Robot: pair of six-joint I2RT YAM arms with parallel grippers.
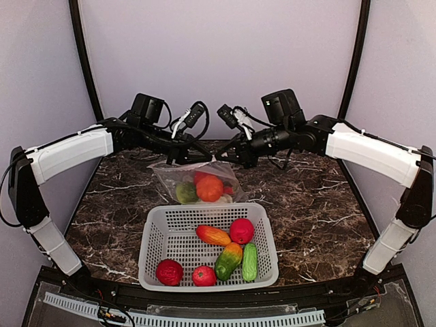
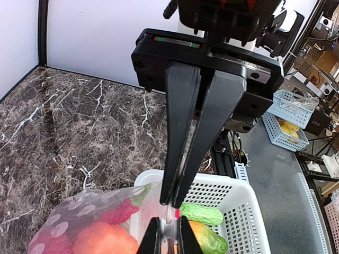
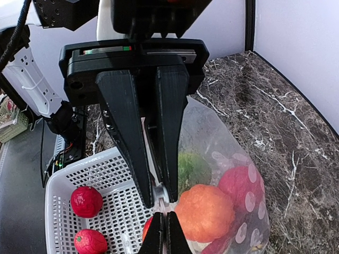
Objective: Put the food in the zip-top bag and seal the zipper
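Observation:
The clear zip top bag [image 1: 167, 178] stands behind the basket. Through its film show an orange-red food piece [image 1: 209, 189] and a green one [image 1: 185, 192]. Both grippers meet at the bag's top edge. My left gripper is shut on the small white zipper slider [image 3: 161, 192], which shows between its tips in the right wrist view. Close beside it, my right gripper is shut on the thin top edge of the bag. How much of the zipper is closed cannot be made out.
In front of the bag sits a white basket [image 1: 145, 238]. It holds a red fruit [image 1: 169, 272], a green cucumber-like piece [image 1: 250, 261], a green-orange papaya [image 1: 229, 261] and others. Dark marble table [image 1: 313, 211] lies clear on both sides.

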